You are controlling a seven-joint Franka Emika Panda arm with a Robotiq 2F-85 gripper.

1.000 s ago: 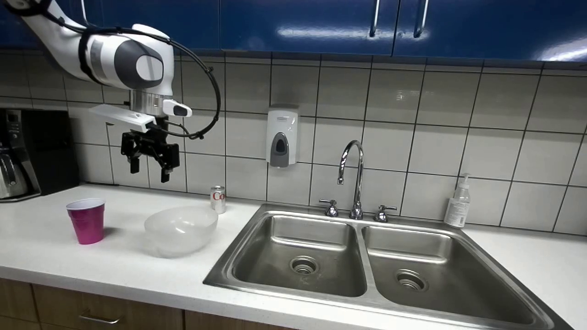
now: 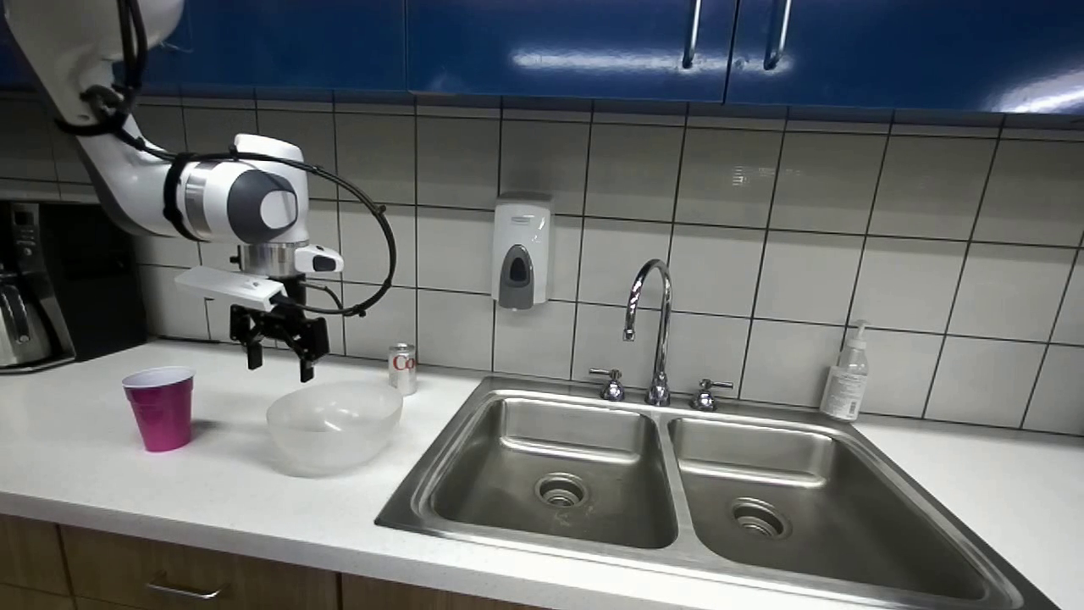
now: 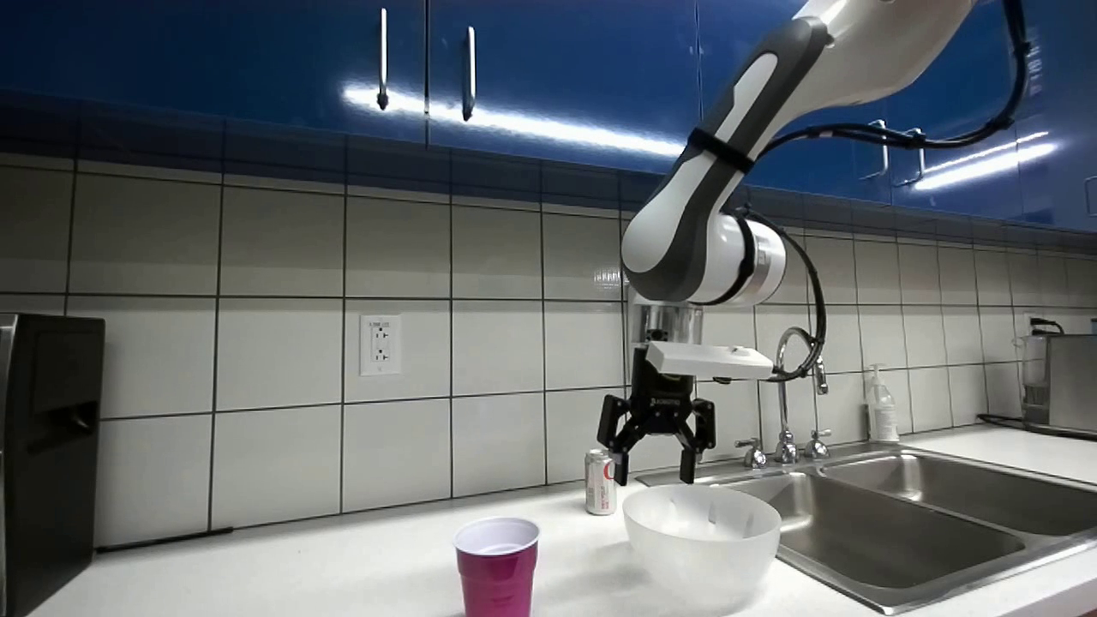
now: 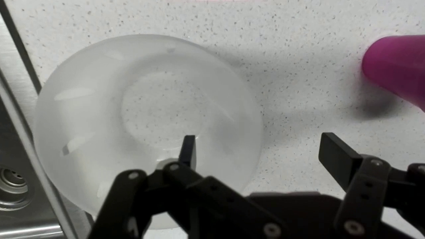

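My gripper (image 2: pixel 280 368) stands open above the counter, fingers pointing down, with nothing between them. In the wrist view one finger (image 4: pixel 188 151) appears over the near right part of the frosted bowl (image 4: pixel 159 51), and the other over bare counter to the bowl's right. The bowl (image 3: pixel 704 545) rests upright and looks empty. A magenta cup (image 2: pixel 163 408) with a white inside stands upright to the bowl's left in exterior view 1; only part of the cup (image 4: pixel 398 65) shows in the wrist view. Behind the bowl is a silver soda can (image 2: pixel 402 369), upright.
A double steel sink (image 2: pixel 554 468) with a tall faucet (image 2: pixel 660 335) lies right of the bowl. At the far left stands a coffee maker (image 2: pixel 76 280). Blue cabinets (image 2: pixel 569 46) hang overhead. Open counter lies between cup and wall.
The arm has come down, bringing my open gripper closer to the counter and bowl. Bowl, cup and can stay where they were.
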